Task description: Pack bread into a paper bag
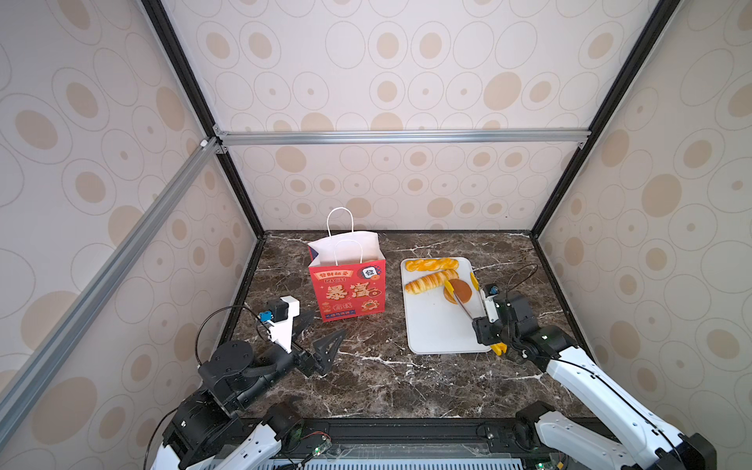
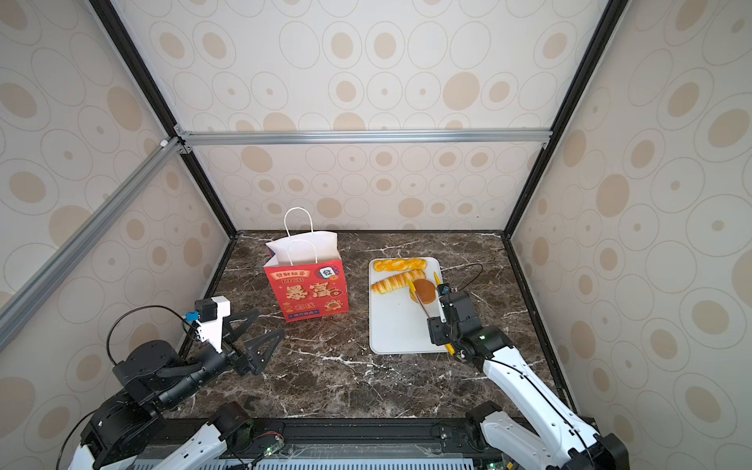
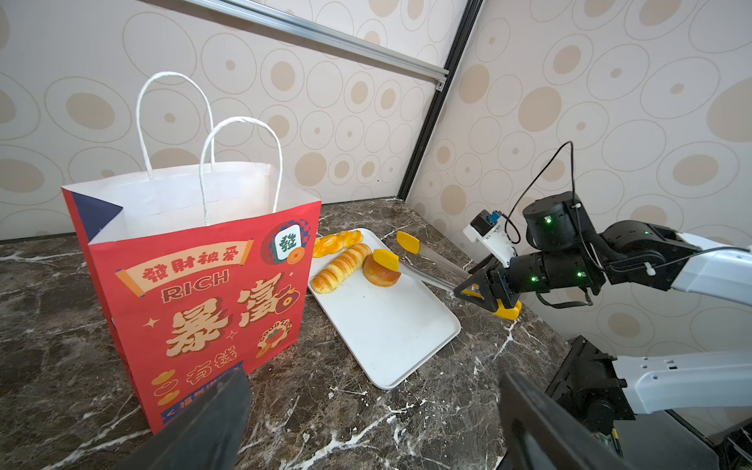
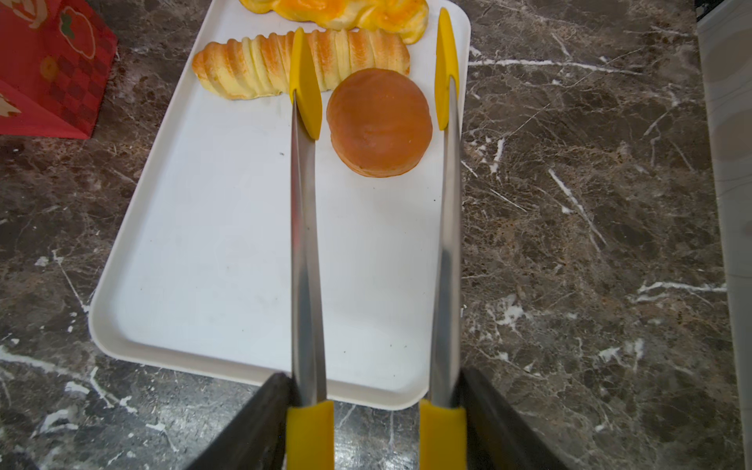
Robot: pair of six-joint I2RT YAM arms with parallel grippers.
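A red paper bag (image 1: 347, 293) with white handles stands open-topped left of a white tray (image 1: 438, 329). On the tray lie a braided loaf (image 4: 337, 14), a long ridged roll (image 4: 243, 66) and a round bun (image 4: 380, 125). My right gripper holds a pair of tongs with yellow pads, open over the tray, its tips either side of the bun and near the ridged roll, gripping nothing. My left gripper (image 1: 326, 344) stands open in front of the bag, nothing visible between its fingers.
The dark marble table (image 1: 368, 376) is clear in front of the bag and tray. Patterned walls with dark posts and metal rails enclose the table at the back and sides.
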